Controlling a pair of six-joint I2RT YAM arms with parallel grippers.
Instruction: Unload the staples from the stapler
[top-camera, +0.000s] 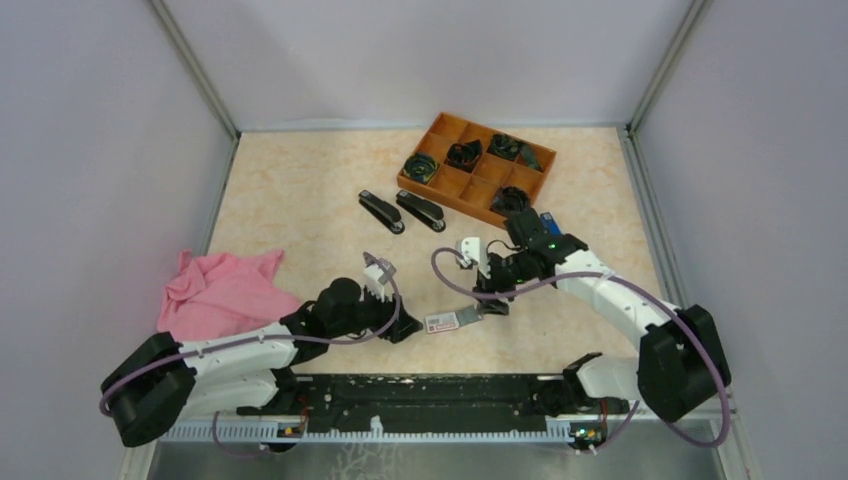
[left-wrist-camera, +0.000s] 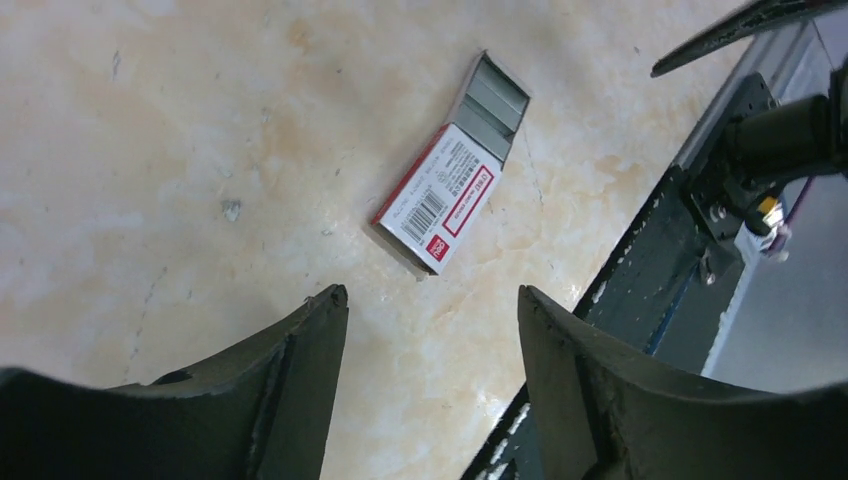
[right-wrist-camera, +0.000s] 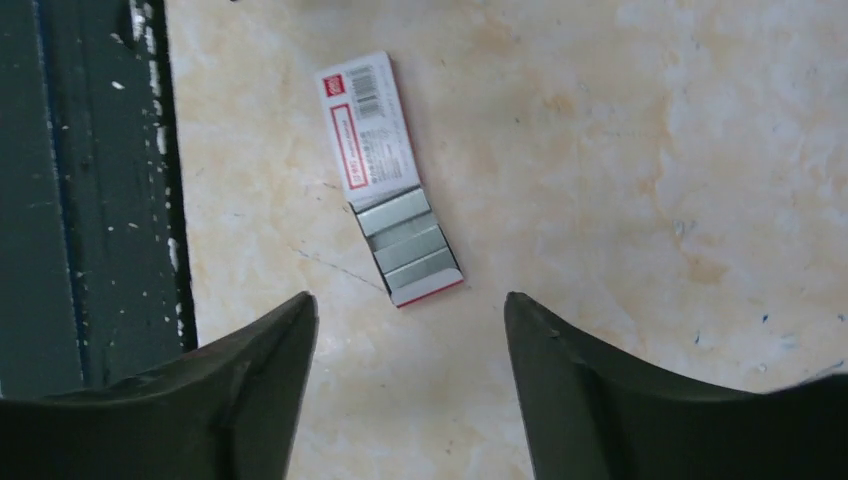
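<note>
A small staple box with a red-and-white label lies on the table, its grey tray slid partly out and showing staple strips. My left gripper hovers left of the box, open, with nothing between its fingers. My right gripper is above the tray end, also open and empty. In the top view two black staplers lie behind the box, and a blue one is partly hidden by the right arm.
A wooden compartment tray with dark coiled items sits at the back. A pink cloth lies at the left. The table's front edge is close to the box; the back left is clear.
</note>
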